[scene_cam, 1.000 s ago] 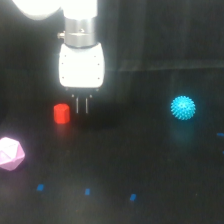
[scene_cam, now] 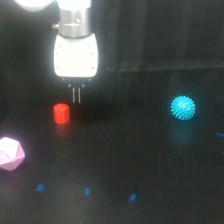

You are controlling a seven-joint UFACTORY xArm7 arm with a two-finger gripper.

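A small red block (scene_cam: 62, 114) rests on the dark table in the left part of the camera view. Just above and to the right of it in the picture is my gripper (scene_cam: 76, 99), its two thin fingers pointing down. A narrow gap shows between the fingers, with nothing in it, so the gripper looks open. The fingertips seem apart from the block; their height over the table is hard to judge.
A pink faceted ball (scene_cam: 10, 153) lies at the left edge, and a spiky light-blue ball (scene_cam: 183, 108) is on the right. Small blue marks (scene_cam: 87, 191) dot the front. Mid-table is clear.
My gripper has shifted slightly left and up in the picture, nearer in line with the red block. The gap between its fingers looks narrower. The block and both balls have stayed put.
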